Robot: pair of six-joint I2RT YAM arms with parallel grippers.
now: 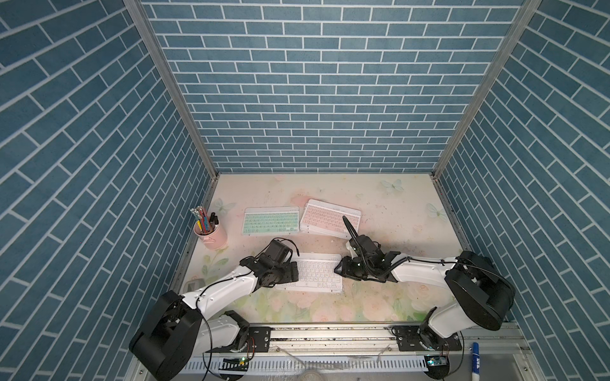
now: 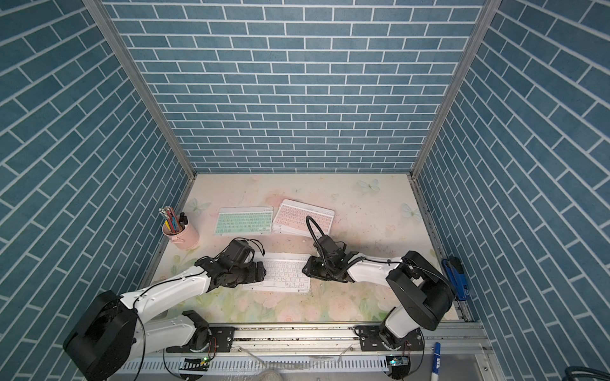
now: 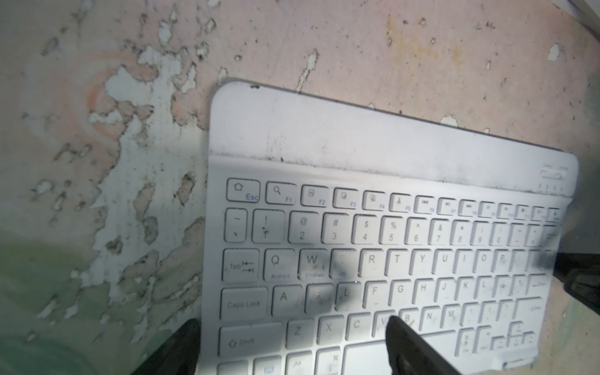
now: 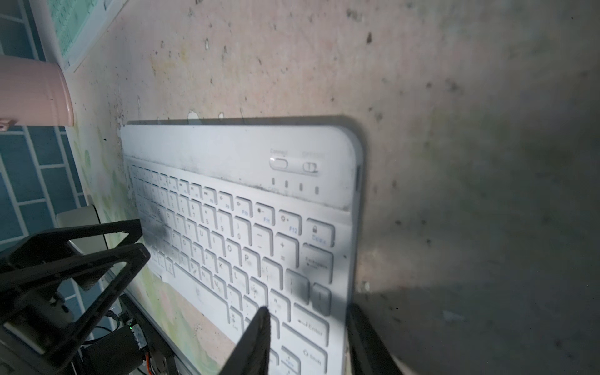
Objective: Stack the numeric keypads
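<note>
A white keyboard (image 1: 311,274) lies flat at the front middle of the table. Over its left end stands my left gripper, its two fingers part open, one above the keys; the keyboard's left edge runs by the other fingertip in the left wrist view. My right gripper is at the right end, part open, one finger above the keys and the other beside the right edge. Whether either touches the keyboard I cannot tell. Farther back lie a mint-green keyboard (image 1: 271,222) and, slightly turned, a pink keyboard (image 1: 330,217), side by side.
A pink cup (image 1: 213,238) of pens stands at the left edge. The left arm (image 4: 68,256) appears beyond the white keyboard in the right wrist view. The table's back strip is clear, and a blue object is at the right edge. A blue marker (image 1: 475,362) is off the table, front right.
</note>
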